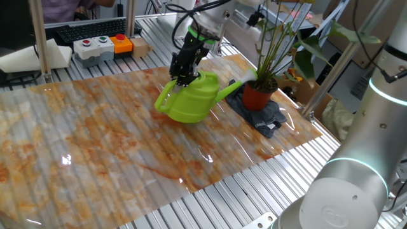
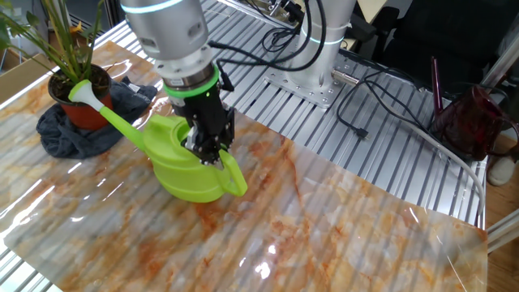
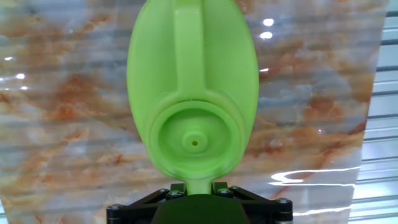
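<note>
A light-green watering can (image 1: 193, 104) has its spout (image 1: 229, 91) pointing at the potted plant (image 1: 257, 97); the spout's pale rose end (image 2: 84, 92) is at the near side of the pot in exterior view 2. My gripper is shut on the can's narrow green handle strip, just behind the round opening (image 3: 195, 142) in the wrist view. Seen from outside, the gripper (image 1: 181, 81) comes down over the can's rear, above the loop of its handle (image 2: 234, 174). Whether the can's base touches the table is hard to tell.
Under the brown pot lies a dark grey cloth (image 1: 268, 121). Button boxes (image 1: 94, 50) and a keyboard (image 1: 95, 29) stand behind the marbled sheet (image 1: 95, 146), whose front and left are clear. A dark red watering can (image 2: 474, 122) stands at the far right.
</note>
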